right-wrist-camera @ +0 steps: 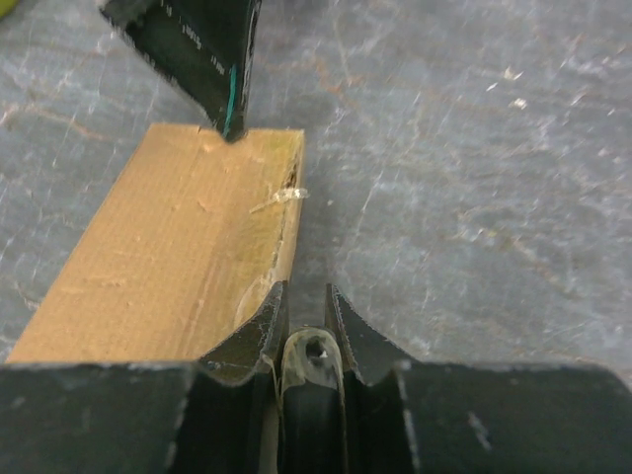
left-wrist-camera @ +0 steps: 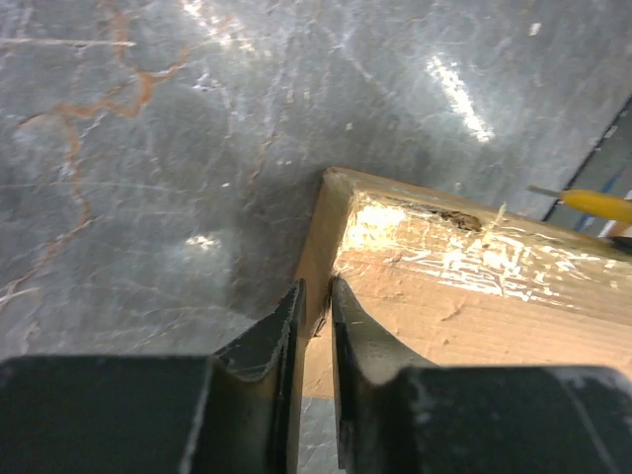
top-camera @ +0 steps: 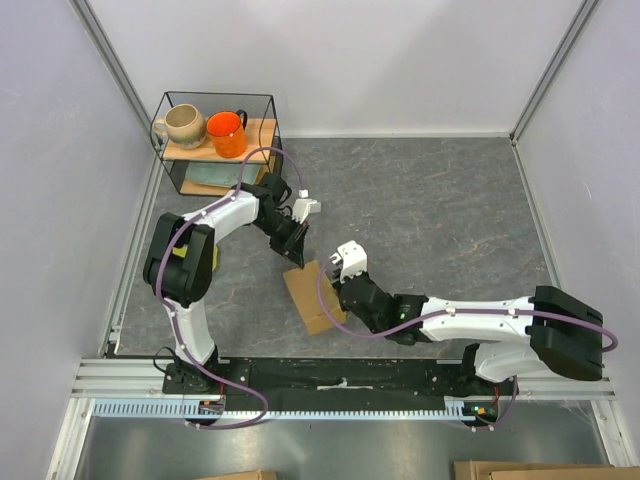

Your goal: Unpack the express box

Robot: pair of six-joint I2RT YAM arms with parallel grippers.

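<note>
The brown cardboard box (top-camera: 306,298) lies at a slant on the grey table between my arms. At its far end are the tips of my left gripper (top-camera: 300,263). In the left wrist view, the left fingers (left-wrist-camera: 346,331) stand slightly apart at a box edge; whether they press on it does not show. Beside the box's right side, my right gripper (top-camera: 336,283) is shut on a tool (right-wrist-camera: 311,375) with a clear, rounded end. Its yellow part and thin metal point (left-wrist-camera: 592,203) show at the right of the left wrist view, close to the box.
A wire rack (top-camera: 222,97) with a beige mug (top-camera: 184,126) and an orange mug (top-camera: 227,134) stands at the back left. Something yellow (top-camera: 212,250) is partly hidden behind my left arm. The table's back and right areas are otherwise clear.
</note>
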